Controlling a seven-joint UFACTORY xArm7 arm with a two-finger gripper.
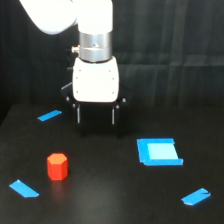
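Observation:
A red block, six-sided in outline, sits on the black table at the left front. To the right lies a white square edged in blue tape, with nothing on it. My gripper hangs above the back of the table, behind and to the right of the red block. Its two thin fingers stand wide apart, with empty space between them, so it is open.
Blue tape strips lie at the back left, the front left and the front right. The black table is bare between the block and the square. A dark curtain hangs behind.

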